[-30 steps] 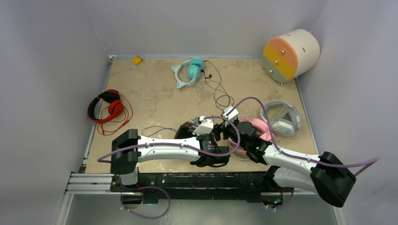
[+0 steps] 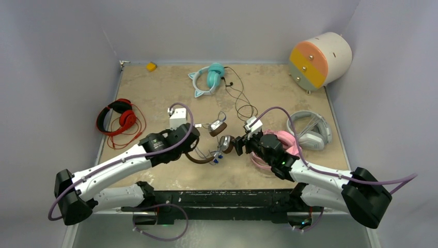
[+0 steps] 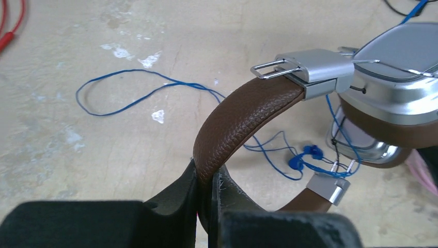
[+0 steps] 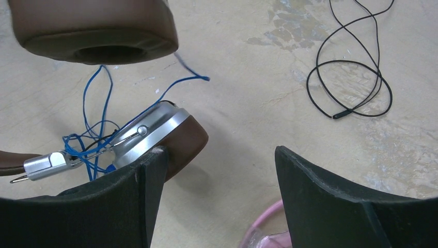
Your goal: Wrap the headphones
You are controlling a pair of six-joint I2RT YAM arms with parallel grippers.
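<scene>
Brown headphones with silver cups (image 2: 225,143) are lifted by my left gripper, shut on the leather headband (image 3: 243,113). Its blue cable (image 3: 129,103) trails below, tangled round the silver fittings. My right gripper is just right of the cups in the top view. In the right wrist view one cup (image 4: 183,144) is behind its left finger and another hangs above; its fingers stand apart with bare table showing between, and I cannot tell whether anything thin is held.
Pink headphones (image 2: 284,142) lie under my right gripper, white ones (image 2: 312,137) further right. Red headphones (image 2: 124,116) are at left, mint ones (image 2: 212,77) at back with a black cable. A striped drum-shaped box (image 2: 320,62) stands back right.
My left arm has moved left and swung away from the right gripper, carrying the brown headphones, so more of them shows. The right arm has not visibly moved.
</scene>
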